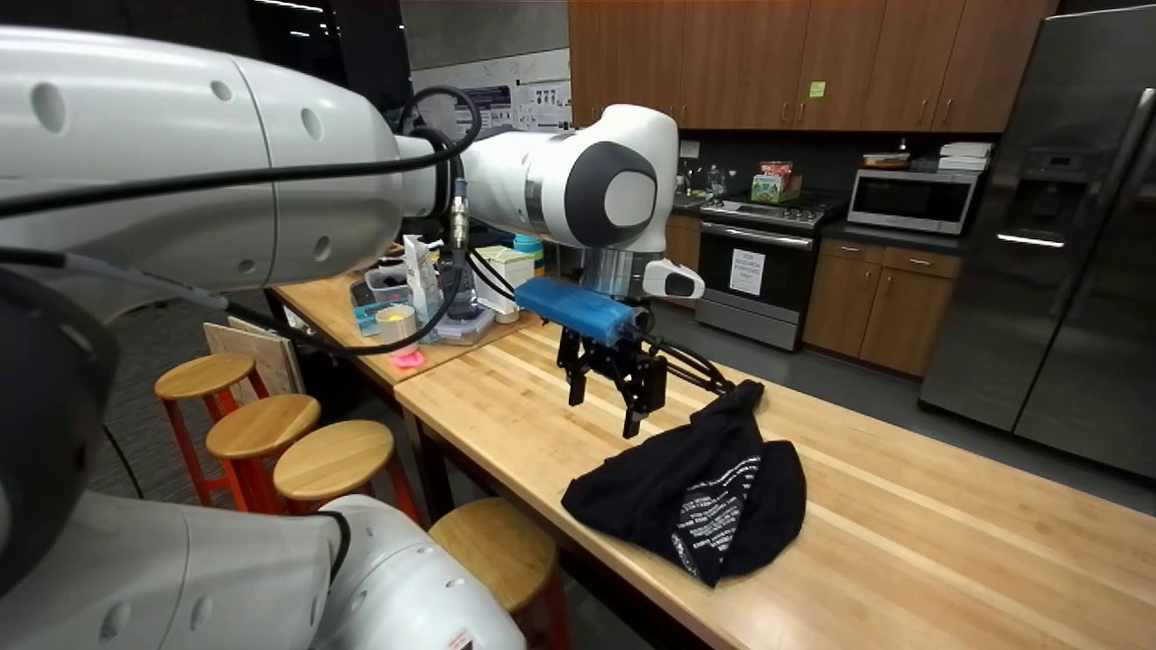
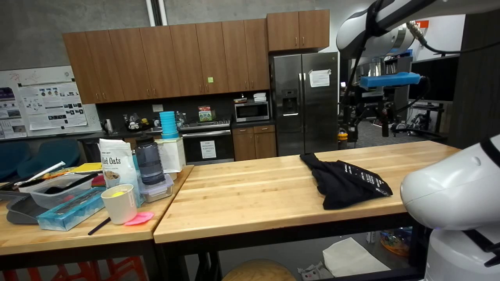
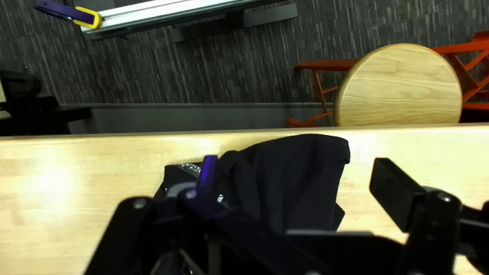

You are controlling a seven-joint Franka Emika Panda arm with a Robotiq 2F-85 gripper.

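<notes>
A crumpled black cloth with white printed text lies on the wooden table, near the edge closest to the stools. The same cloth shows in exterior view 2 as a folded, uneven heap. Above the table hangs my gripper, its two fingers spread wide with only air between them. From the wrist view, the cloth lies below and between the gripper's fingers, and the gripper's body covers its lower part. In exterior view 2 the gripper is well above the cloth and not touching it.
The wooden table is bare around the cloth. A second table at the left carries a cup, an oats bag, a dark bottle and bins. Stools stand along the table's edge.
</notes>
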